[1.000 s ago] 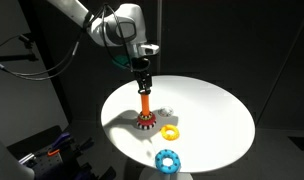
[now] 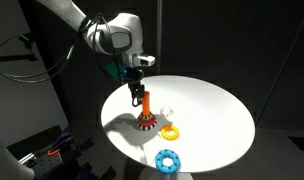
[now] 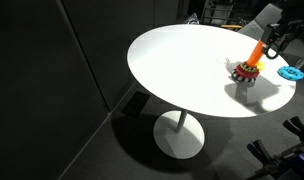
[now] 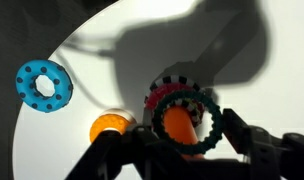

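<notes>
An orange post [image 2: 146, 104] rises from a stacking base with a red ring [image 2: 147, 123] and black-and-white checks low around it. In the wrist view my gripper is shut on a dark green ring [image 4: 162, 103], which appears in front of the orange post [image 4: 180, 127]. Exterior view 1 has the gripper [image 2: 137, 99] just left of the post's upper part. Whether the held ring touches the post, I cannot tell. On the table lie a yellow ring [image 2: 170, 132] and a blue dotted ring [image 2: 167, 161], both apart from the stack.
The round white table [image 2: 212, 120] is mostly bare on its right side. A small white object [image 2: 167, 111] sits beyond the yellow ring. Nearest the table's front edge is the blue ring.
My gripper has shifted left and a little down, from over the post's top to its left side. The post's tip is now uncovered. The loose rings have not moved.
</notes>
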